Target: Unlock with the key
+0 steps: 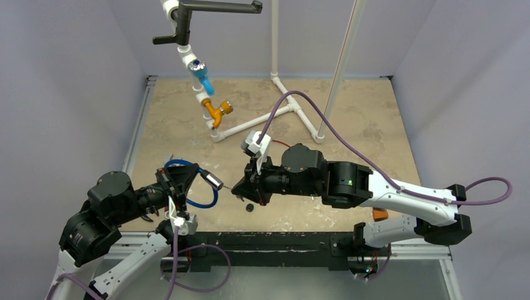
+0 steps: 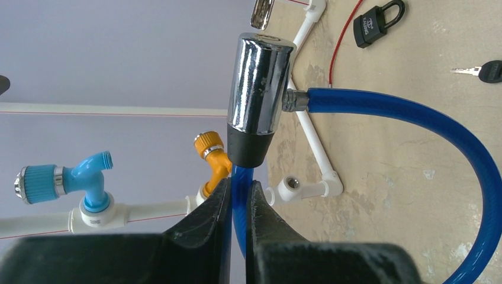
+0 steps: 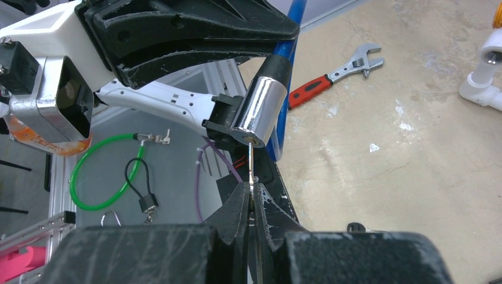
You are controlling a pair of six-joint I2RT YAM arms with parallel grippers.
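Note:
A cable lock with a chrome barrel (image 2: 254,89) and blue cable (image 2: 426,118) is held up by my left gripper, shut on the cable just below the black sleeve. In the right wrist view, the barrel's round end with its keyhole faces my right gripper. That gripper is shut on a thin metal key (image 3: 251,163), whose shaft points at the keyhole; its head is hidden by the fingers. At the top edge of the left wrist view, a shiny tip, apparently the key (image 2: 262,13), shows a small gap from the barrel's end.
On the board lie a black padlock (image 2: 371,26), a loose key with a black head (image 2: 490,71) and a red-handled wrench (image 3: 311,90). White pipes with blue (image 1: 200,72) and orange (image 1: 215,111) taps stand at the back.

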